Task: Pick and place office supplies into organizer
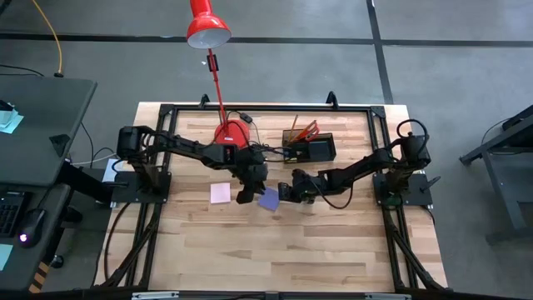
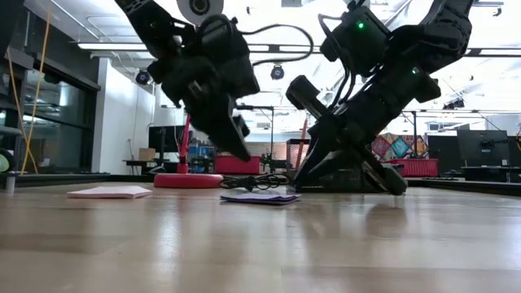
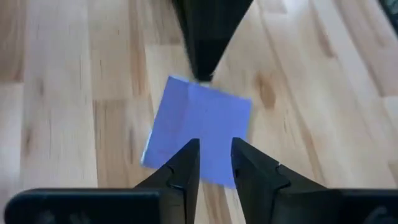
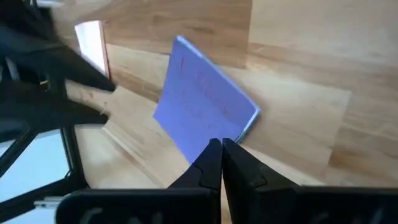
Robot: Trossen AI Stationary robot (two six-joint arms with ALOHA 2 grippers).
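A purple sticky-note pad (image 1: 269,199) lies on the wooden table, flat in the low view (image 2: 260,198). In the left wrist view, my left gripper stands open above the pad (image 3: 193,127), with nothing held. Its two fingertips also show apart at the left of the right wrist view. My right gripper is shut with nothing between its fingers, its tips over the pad's near edge in that view. Behind stands a black organizer (image 1: 321,150), holding a pencil and red-handled scissors (image 1: 308,131). Red writing on the pad (image 4: 202,99) is blurred.
A pink note pad (image 1: 220,192) lies left of the purple one. The red lamp (image 1: 231,132) and black cables (image 1: 265,148) sit behind the left arm. The front of the table is bare.
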